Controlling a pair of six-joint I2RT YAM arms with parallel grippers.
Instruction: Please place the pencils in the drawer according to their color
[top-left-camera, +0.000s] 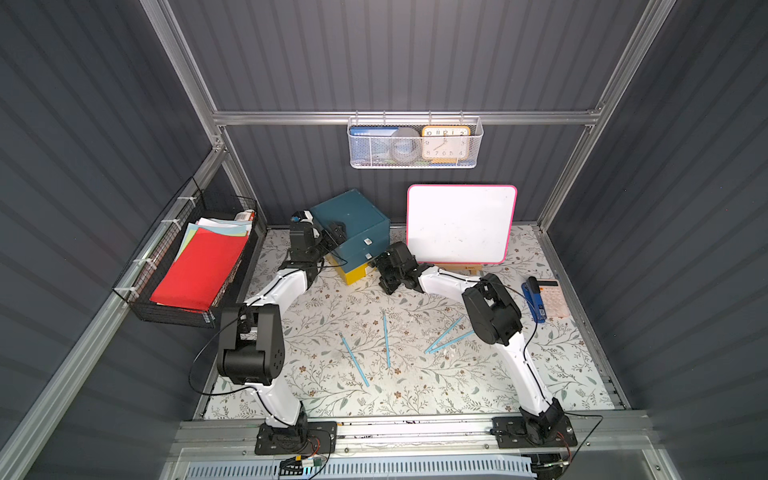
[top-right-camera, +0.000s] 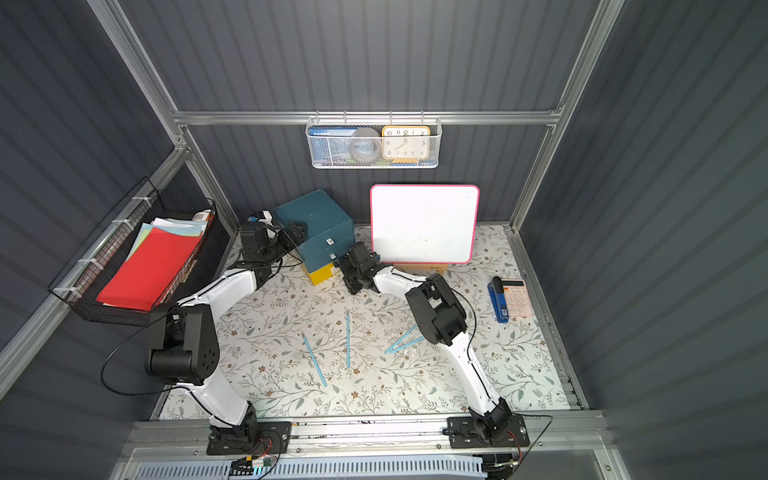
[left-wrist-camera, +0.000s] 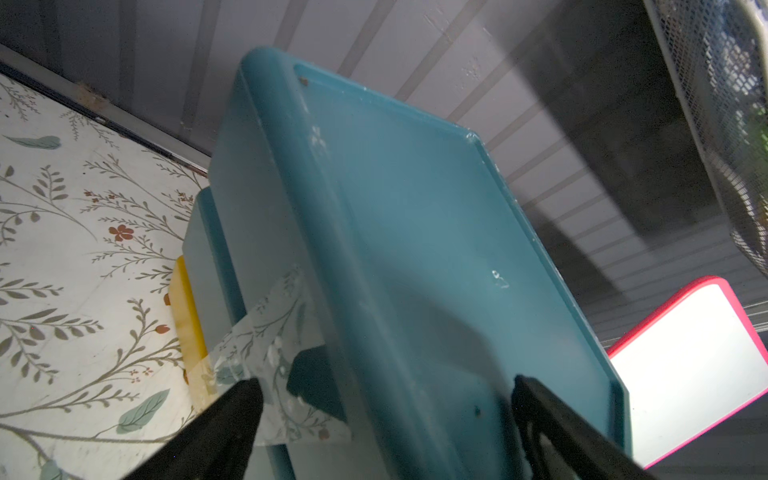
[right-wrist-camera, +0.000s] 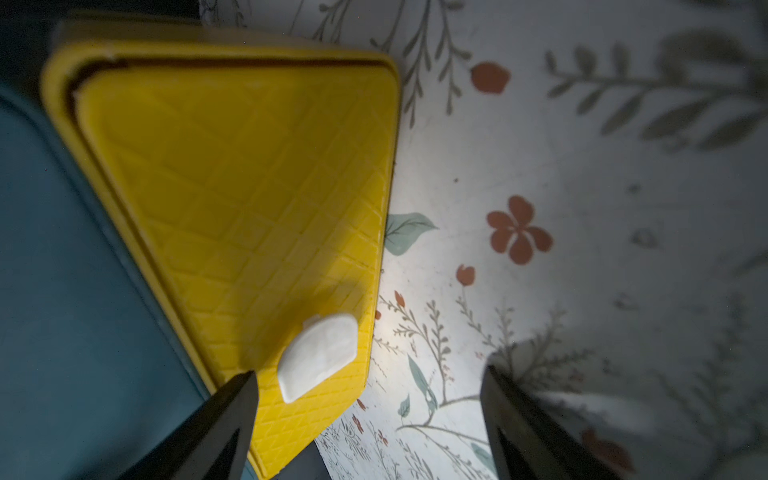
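Note:
A teal drawer unit (top-left-camera: 352, 216) stands at the back, turned at an angle, with a yellow drawer (right-wrist-camera: 240, 200) at its bottom. The yellow front looks closed, and its white knob (right-wrist-camera: 318, 357) lies ahead of my right gripper, which is open and empty. At the unit's left, the fingers of my left gripper stand wide apart around its upper edge, one by the side and one by the top; contact cannot be told. Several light blue pencils lie on the table, among them one at left (top-left-camera: 354, 361) and one in the middle (top-left-camera: 386, 340).
A pink-rimmed whiteboard (top-left-camera: 461, 224) stands close to the right of the unit. A blue stapler (top-left-camera: 534, 301) lies at the far right. A black basket of papers (top-left-camera: 172, 310) hangs on the left wall. The front of the table is free apart from pencils.

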